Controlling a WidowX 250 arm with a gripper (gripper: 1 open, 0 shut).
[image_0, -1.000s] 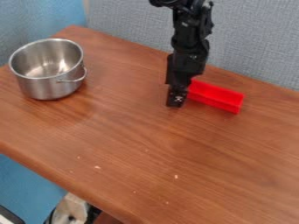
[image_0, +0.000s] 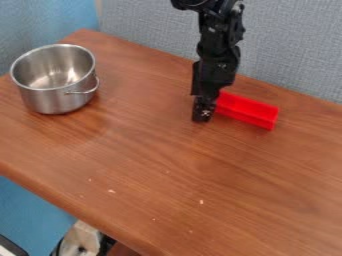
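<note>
My black gripper (image_0: 205, 106) reaches down from the top of the view to the wooden table, at the left end of a red elongated block (image_0: 247, 110). Its fingertips are low by the block's end; whether they are closed on it or apart I cannot tell, as the dark fingers overlap in this view. The red block lies on the table, extending to the right of the gripper.
A steel pot (image_0: 54, 85) with side handles stands at the left of the table (image_0: 160, 190). The front and right of the table are clear apart from small specks. Grey padded walls border the back; blue shows beyond the left edge.
</note>
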